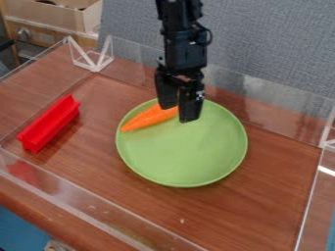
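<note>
A green plate point(190, 157) lies on the wooden surface in the middle. An orange carrot point(144, 119) lies on its upper left part, its right end hidden behind my gripper point(178, 106). The black gripper hangs low over the back of the plate at that end of the carrot. It is open; whether its fingers touch the carrot I cannot tell.
A red bar-shaped object point(50, 124) lies left of the plate. Clear walls edge the wooden surface point(249, 211). A small white frame point(92, 57) stands at the back left. The wood is bare to the front right.
</note>
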